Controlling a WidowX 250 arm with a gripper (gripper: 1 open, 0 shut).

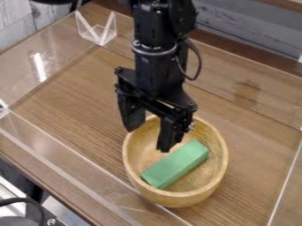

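The black robot arm [154, 62] reaches down from the top centre, its gripper [154, 129] over the back-left part of a beige round bowl [203, 190]. Dark fingers point down on either side, apart and open, with nothing visible between them. A green block [175, 166] lies inside the bowl, in front of and below the gripper.
The wooden table [65, 115] is clear at left and right. A small clear object [97, 26] stands at the back left. Grey edges border the table at the back right. A dark object sits at the bottom-left corner.
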